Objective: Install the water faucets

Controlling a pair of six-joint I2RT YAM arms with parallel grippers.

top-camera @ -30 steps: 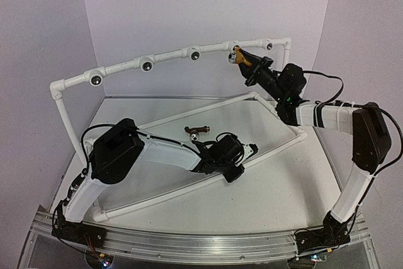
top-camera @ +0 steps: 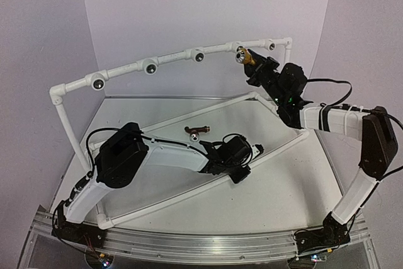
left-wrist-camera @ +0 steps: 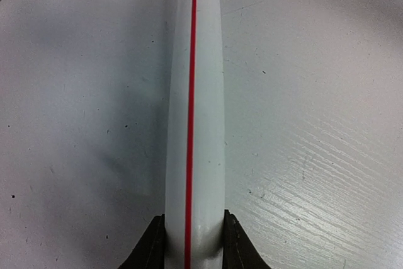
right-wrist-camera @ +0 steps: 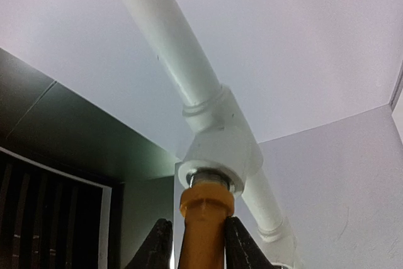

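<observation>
My right gripper is shut on a brass-orange faucet [right-wrist-camera: 206, 209]. In the right wrist view, the faucet's collar sits against the metal opening of a white tee fitting [right-wrist-camera: 218, 143]; how deep its thread goes is hidden. From above, this faucet [top-camera: 245, 57] is at the fourth tee from the left on the raised pipe [top-camera: 170, 57]. My left gripper is shut on the frame's white lower pipe [left-wrist-camera: 204, 111] with a red stripe, one finger on each side. A darker bronze faucet [top-camera: 197, 131] lies on the table.
Other tees with dark, open sockets line the raised pipe, such as the leftmost tee [top-camera: 97, 81] and the rightmost tee [top-camera: 269, 45]. My left arm [top-camera: 170, 157] stretches over the frame's base. Bare table [top-camera: 283, 187] lies front right.
My right gripper and its faucet have shifted slightly right, with the faucet's angle a little changed. My left gripper and the pipe frame have also moved slightly right. The loose faucet stays put.
</observation>
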